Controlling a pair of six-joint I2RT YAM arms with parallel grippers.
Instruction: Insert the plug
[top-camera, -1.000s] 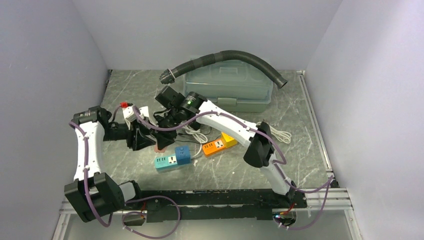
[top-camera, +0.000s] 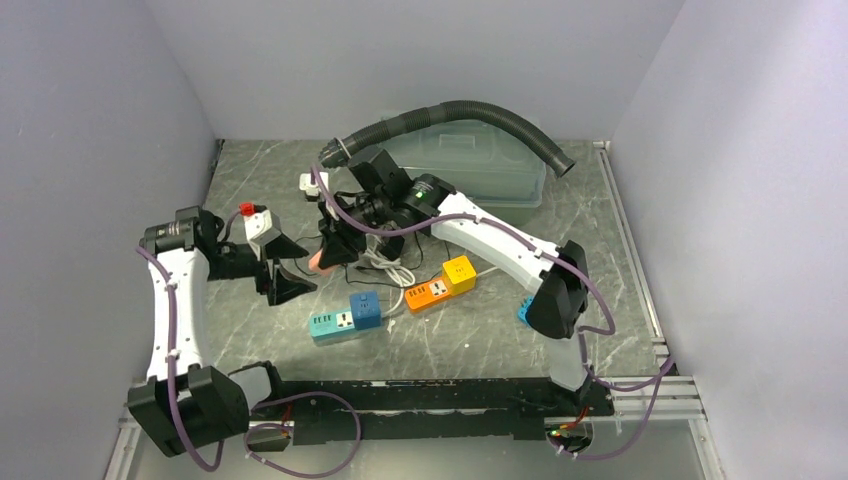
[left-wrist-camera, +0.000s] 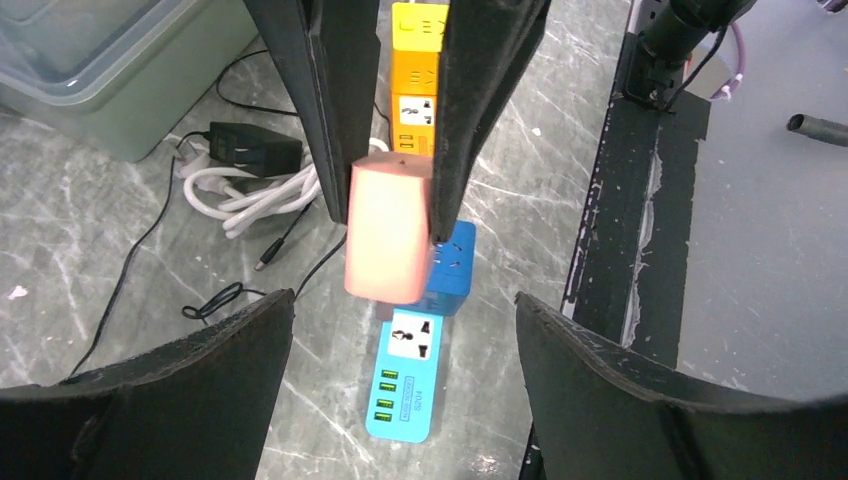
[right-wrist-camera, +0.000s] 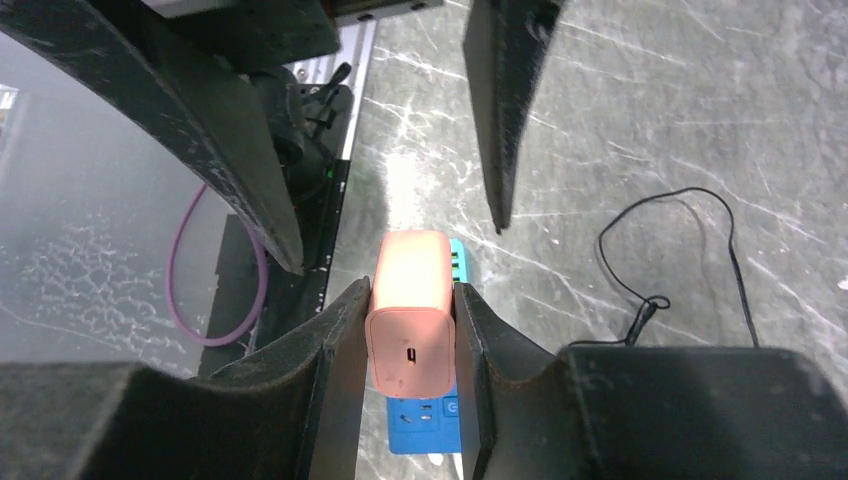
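Note:
The pink plug is pinched between the black fingers of my right gripper; one slot shows on its end in the right wrist view. It hangs above the table, and my left gripper (top-camera: 306, 268) is close by, open and empty. In the left wrist view, the left fingers (left-wrist-camera: 230, 365) spread wide to either side, with the plug beyond the gap. A teal power strip (left-wrist-camera: 403, 390) with a white socket and a blue cube end (left-wrist-camera: 452, 270) lies farther below.
An orange strip with a yellow cube (top-camera: 459, 275) lies right of the teal one. White cable (top-camera: 400, 275) and thin black cords (left-wrist-camera: 125, 265) lie behind them. A clear bin (top-camera: 480, 165) under a black hose (top-camera: 450, 108) fills the back. Front table has the power strips and a small blue block on it.
The right gripper was overlapping the left gripper a second ago; it has drawn back to the right and away. The left gripper barely moved.

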